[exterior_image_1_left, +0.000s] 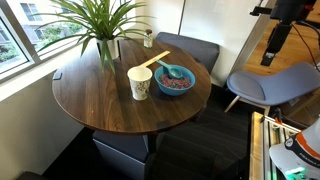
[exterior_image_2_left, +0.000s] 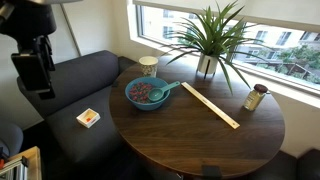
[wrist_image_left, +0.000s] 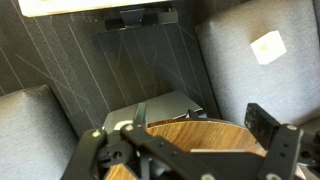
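My gripper is open in the wrist view, its two dark fingers (wrist_image_left: 262, 124) wide apart and nothing between them. It hangs high and clear of the round wooden table (exterior_image_1_left: 90, 105), at the upper right of exterior view 1 and the upper left of exterior view 2. On the table stands a blue bowl (exterior_image_2_left: 146, 104) of small dark reddish pieces, with a teal spoon (exterior_image_2_left: 163, 90) resting in it. A patterned paper cup (exterior_image_1_left: 140, 83) stands upright beside the bowl. A flat wooden strip (exterior_image_2_left: 210, 105) lies on the tabletop.
A potted plant (exterior_image_1_left: 100, 18) spreads its long leaves over the table's window side. A small jar (exterior_image_2_left: 255, 97) stands near the edge. Grey chairs (exterior_image_1_left: 275, 85) surround the table; one holds a small pale box (exterior_image_2_left: 88, 118). The tabletop's front part is bare.
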